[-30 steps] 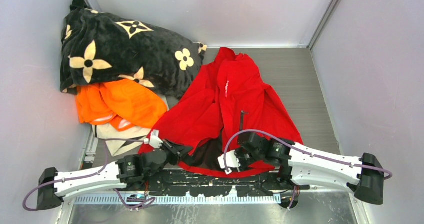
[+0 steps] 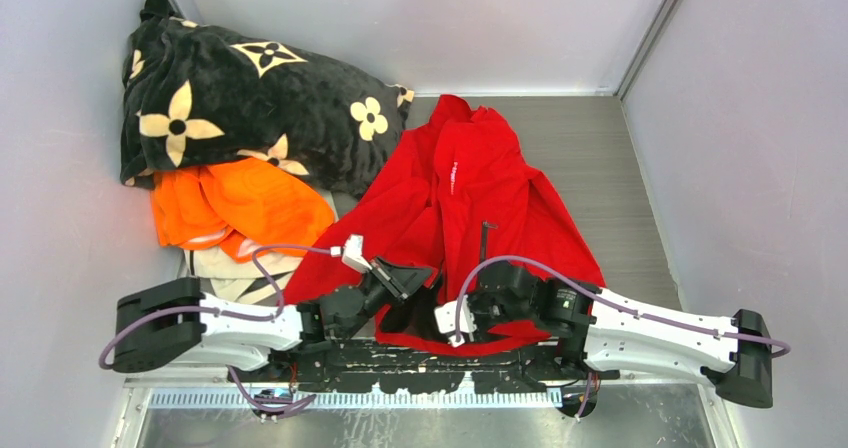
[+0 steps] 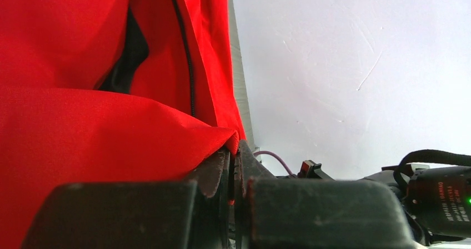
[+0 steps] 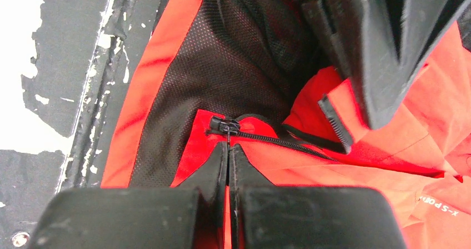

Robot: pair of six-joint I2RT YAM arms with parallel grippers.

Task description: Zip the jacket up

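The red jacket point(image 2: 510, 198) lies open at the centre, its dark mesh lining point(image 4: 233, 49) showing near the front edge. My left gripper is shut on a folded edge of red fabric, pinched at its fingertips. In the right wrist view, a zipper slider point(image 4: 225, 125) sits on a black tape, with my right gripper shut on its pull tab. The other zipper edge point(image 4: 336, 124) appears beside the left gripper's dark fingers at upper right.
A black patterned pillow point(image 2: 250, 98) and orange cloth point(image 2: 240, 208) lie at the left. Grey floor point(image 2: 610, 168) is bare at the right, bounded by white walls. A worn front edge runs below the jacket.
My left gripper has moved right and up toward the jacket's middle, pulling the red fabric along. My right gripper has shifted only slightly.
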